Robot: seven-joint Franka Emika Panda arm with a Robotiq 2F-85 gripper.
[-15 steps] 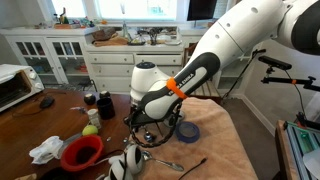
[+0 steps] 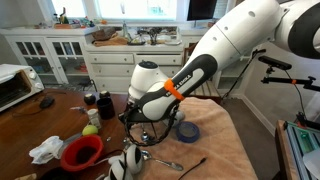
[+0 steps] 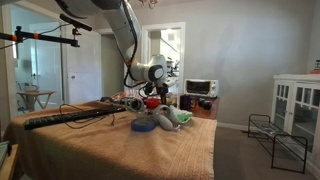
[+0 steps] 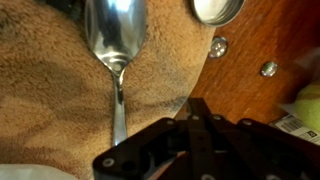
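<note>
My gripper is shut, with nothing visible between its fingers, at the bottom of the wrist view. It hangs over the tablecloth's edge. A silver spoon lies on the tan cloth to its left in that view, apart from it. Beyond the fingertips, near the top edge, sits a round metal cup or lid. Two small shiny pieces, one by the cloth edge and one on the wood, lie nearby. In exterior view 1 the gripper is low over the table, its tips hard to make out.
A red bowl, white cloth, green ball and dark jars crowd the table's left side. A blue round item rests on the tan tablecloth, whose right part is mostly clear.
The arm has shifted slightly to the left in exterior view 1. The objects on the table appear unmoved.
</note>
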